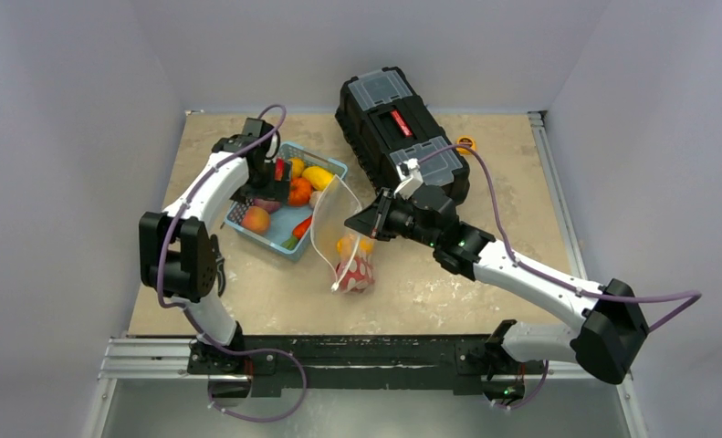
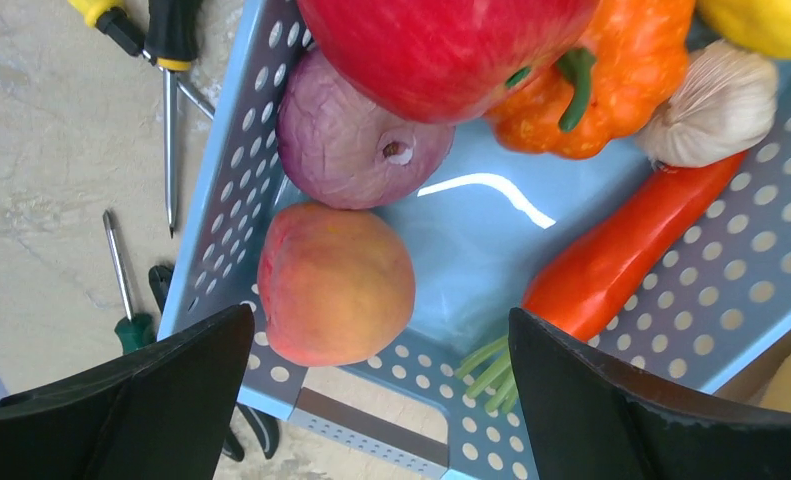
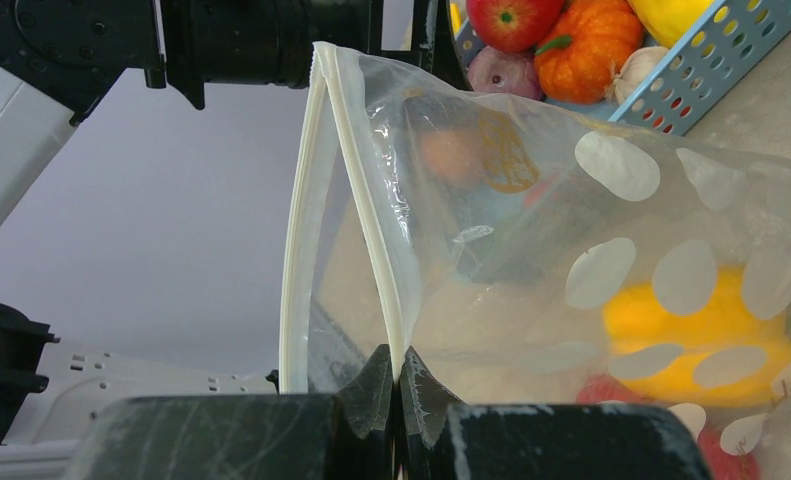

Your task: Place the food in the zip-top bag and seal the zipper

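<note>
My left gripper hangs open over the blue basket (image 1: 275,239), its fingers either side of a peach (image 2: 333,285), holding nothing. Around the peach lie a purple onion (image 2: 356,140), red apple (image 2: 441,50), orange pumpkin (image 2: 586,100), garlic (image 2: 711,105), carrot (image 2: 626,250) and yellow food at the top right. My right gripper is shut on the zipper edge of the clear zip top bag (image 1: 334,228), which stands upright beside the basket. Yellow food (image 3: 691,330) and something red show through its lower part.
A black toolbox (image 1: 393,128) stands behind the bag, with a yellow tape measure (image 1: 466,144) beside it. Screwdrivers (image 2: 171,130) and pliers lie left of the basket. The table's right side (image 1: 512,219) is mostly clear.
</note>
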